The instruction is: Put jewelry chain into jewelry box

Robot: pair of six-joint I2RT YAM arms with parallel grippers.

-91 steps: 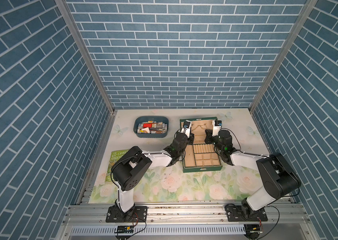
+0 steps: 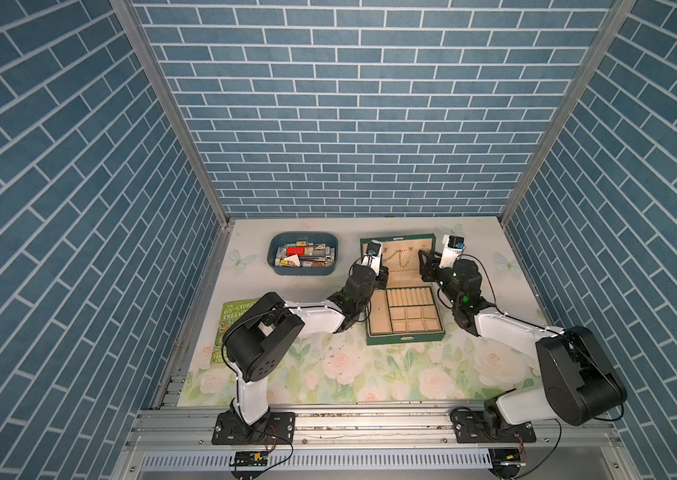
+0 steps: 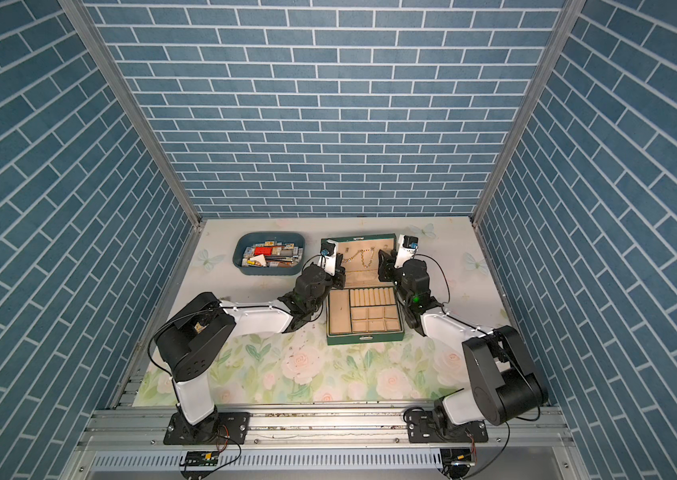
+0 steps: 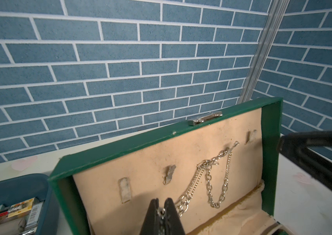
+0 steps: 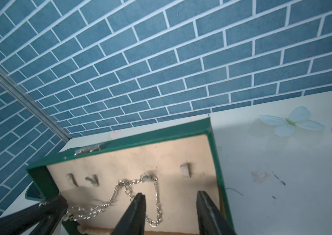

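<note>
The silver jewelry chain (image 4: pixel 194 183) runs up across the inside of the lid to a small tab (image 4: pixel 234 145). Part of it hangs from there in a loop. Its lower left end passes between the tips of my left gripper, which is shut on it. In the right wrist view, my right gripper is open and empty, in front of the lid, with part of the chain's hanging loop (image 5: pixel 155 223) showing between its fingertips. The green jewelry box (image 2: pixel 405 338) stands open, its beige-lined lid (image 5: pixel 177 150) raised at the back.
Other small tabs (image 4: pixel 125 190) on the lid lining carry nothing. A blue bin (image 2: pixel 303 270) full of small items stands left of the box, and a green book (image 2: pixel 230 324) lies at the left. The table right of the box is clear behind the right arm.
My right gripper has moved right, away from the middle of the lid. More of the chain's hanging loop now shows. The left arm has stayed in place.
</note>
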